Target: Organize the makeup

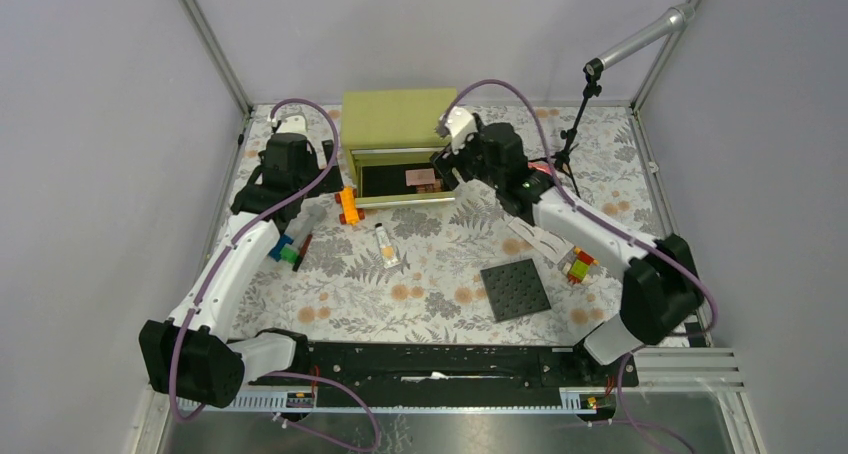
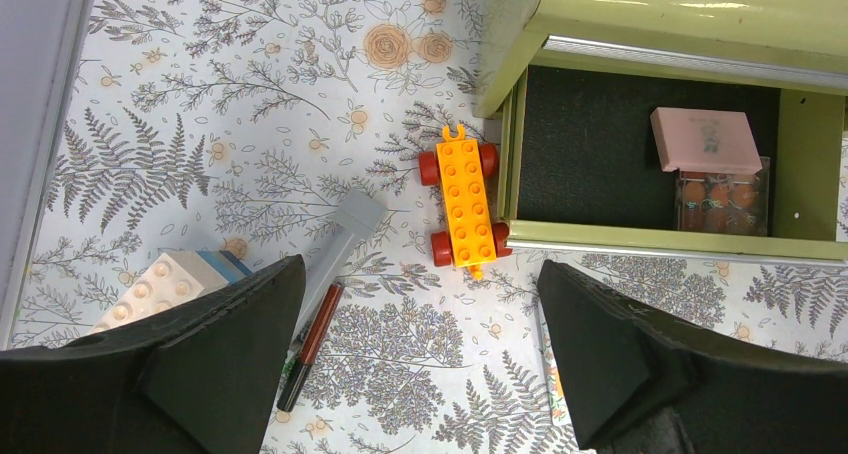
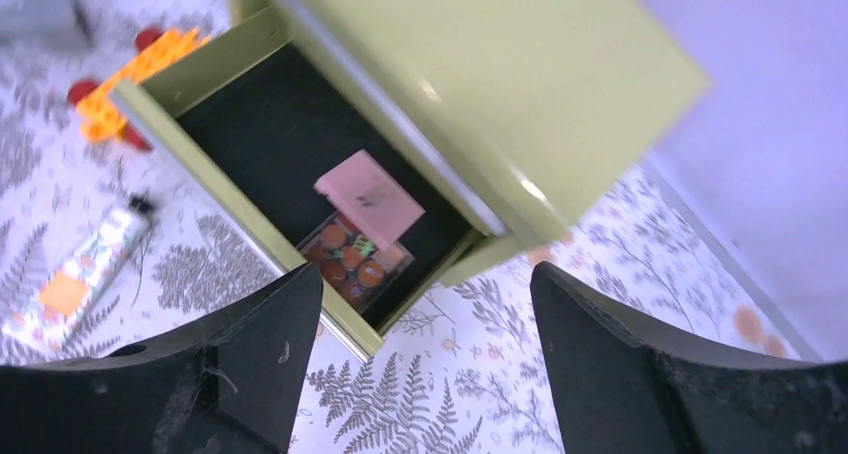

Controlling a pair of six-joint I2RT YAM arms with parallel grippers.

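Note:
An olive-green box (image 1: 398, 114) has its drawer pulled out; inside, a pink compact (image 2: 706, 136) rests on a clear palette (image 2: 720, 206) at the drawer's right end. A white tube (image 1: 387, 244) lies in front of the drawer, and a dark red-brown pencil (image 2: 308, 347) at the left. My left gripper hangs open over the left side, left of the box. My right gripper is open and empty above the drawer's right end, blurred in its wrist view.
An orange toy car (image 2: 463, 199) sits beside the drawer. Bricks (image 2: 165, 284) and a grey item (image 2: 340, 239) lie left. A dark mat (image 1: 515, 289), cards (image 1: 540, 237), colored bricks (image 1: 580, 264) and a stand (image 1: 566, 134) occupy the right. The front middle is mostly clear.

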